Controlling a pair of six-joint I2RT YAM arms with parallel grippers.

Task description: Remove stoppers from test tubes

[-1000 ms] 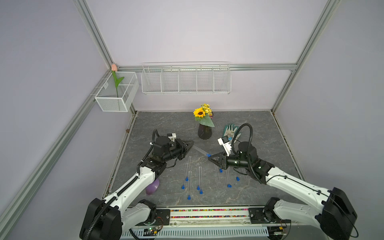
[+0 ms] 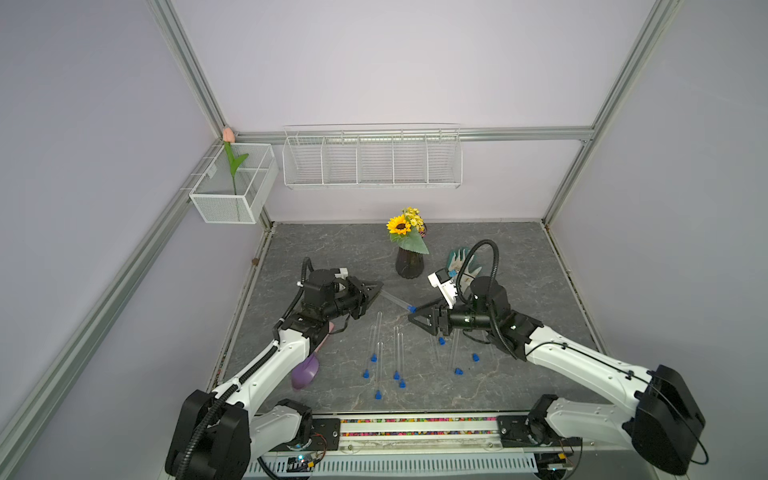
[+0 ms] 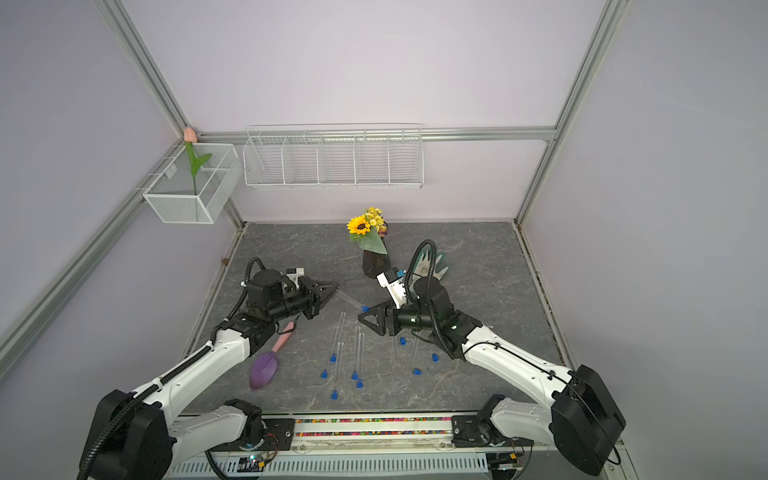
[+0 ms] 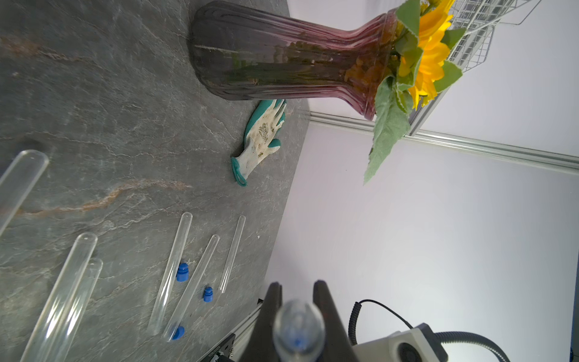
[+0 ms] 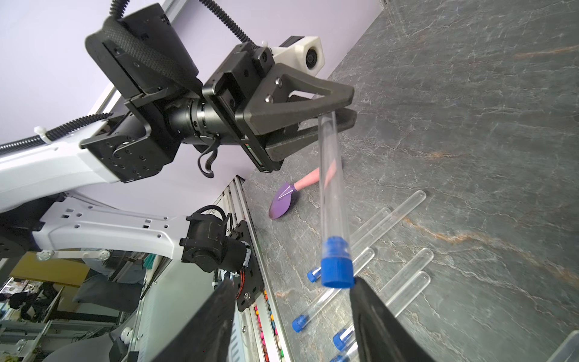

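My left gripper is shut on a clear test tube, raised above the table and slanting down toward my right gripper. Its blue stopper is still seated in the tube's lower end. Open, my right gripper has its fingers near that stopper; the right finger appears close to it, though whether they touch I cannot tell. Several tubes with stoppers in their near ends lie at the table's middle. To the right, bare tubes lie with loose blue stoppers beside them.
A vase of flowers stands behind the grippers, with a glove to its right. A purple scoop lies beneath the left arm. White wire baskets hang at the back. The far-left tabletop is clear.
A second ago my right gripper looked narrower at the stopper; it has now opened. The left gripper shifted slightly left with the tube.
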